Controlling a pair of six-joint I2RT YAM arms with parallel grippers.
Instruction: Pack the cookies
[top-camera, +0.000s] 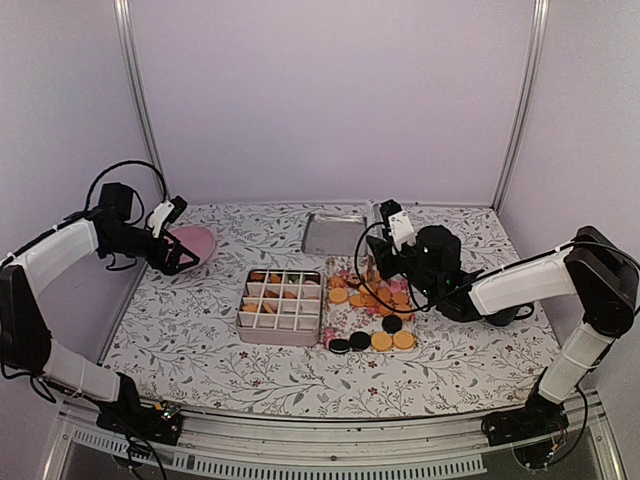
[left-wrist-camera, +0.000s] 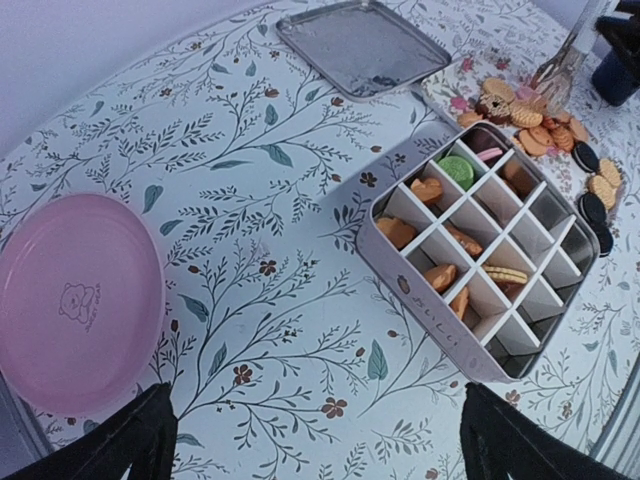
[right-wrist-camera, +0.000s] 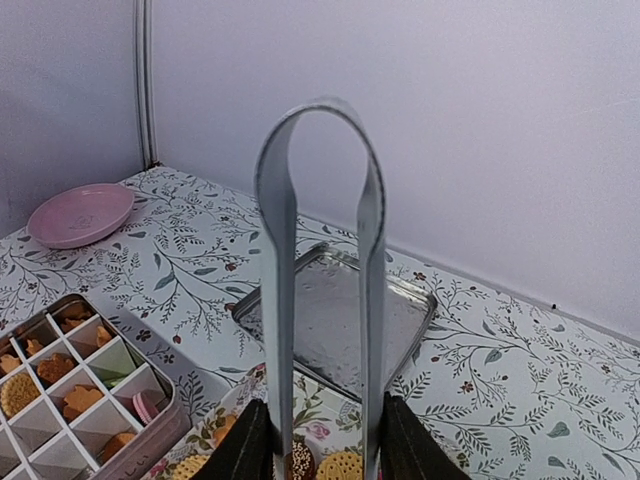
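A compartment box (top-camera: 279, 333) holds cookies in some cells, with others empty. To its right, cookies (top-camera: 381, 341) lie spread on a floral tray (top-camera: 342, 315). My right gripper grips metal tongs (right-wrist-camera: 280, 230), whose lower ends reach down over the tray among cookies in the top and left wrist views; whether a cookie is between the tips is hidden. My left gripper hangs open at the left near the pink plate, with nothing between its fingers.
A pink plate (left-wrist-camera: 80, 300) lies at the left. An empty metal tray (left-wrist-camera: 360, 50) is at the back. A dark mug (top-camera: 508, 312) stands at the right under the right arm. The table left of the box is clear.
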